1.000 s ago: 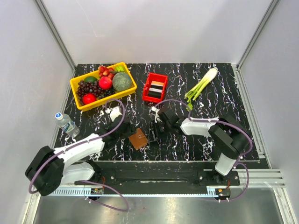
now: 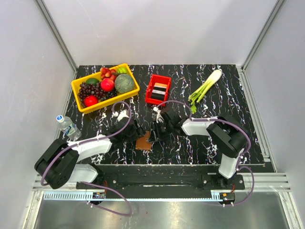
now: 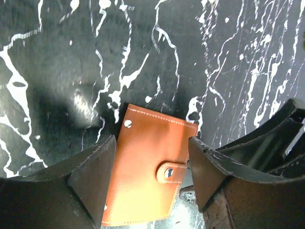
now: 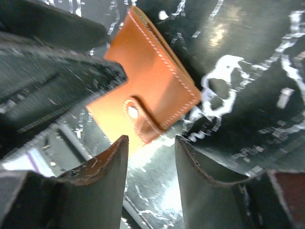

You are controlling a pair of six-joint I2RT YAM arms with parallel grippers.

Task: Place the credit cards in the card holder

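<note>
The card holder (image 2: 143, 143) is a tan-orange leather wallet with a snap tab, lying on the dark marbled table between my two grippers. In the left wrist view the holder (image 3: 145, 157) shows between the spread fingers of my left gripper, which is open over it. My right gripper is open too, its fingertips near the holder's snap-tab edge with nothing held. A slightly parted fold shows along one side of the holder (image 4: 157, 71). Several flat cards (image 2: 159, 91), dark, white and orange, rest in the red basket (image 2: 148, 97).
Behind the left arm stands a yellow crate (image 2: 113, 101) of fruit. A water bottle (image 2: 68, 127) is at the left edge, and a leafy celery-like vegetable (image 2: 206, 88) lies back right. Bare table surrounds the red basket's right side.
The left gripper came right, over the holder. The holder has turned from slanted to nearly square with the table's front edge. The right gripper shifted slightly.
</note>
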